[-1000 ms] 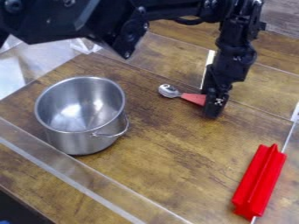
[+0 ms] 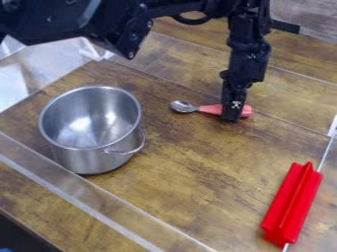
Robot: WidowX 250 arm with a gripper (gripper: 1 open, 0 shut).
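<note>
A spoon (image 2: 207,108) with a metal bowl and pink handle lies on the wooden table, right of the steel pot. The black gripper (image 2: 234,110) points down onto its handle, fingertips at table height, shut on it; the fingers partly hide the handle. The steel pot (image 2: 91,131), with a wire handle, stands at the left.
A red object (image 2: 293,203) with long ridges lies at the lower right. The bare table (image 2: 184,187) is clear in the centre front. Clear strips border the table, and the arm hangs in from the top.
Over the last second the gripper has shifted slightly left and up in the view, and the spoon has moved a little left and down at its bowl end.
</note>
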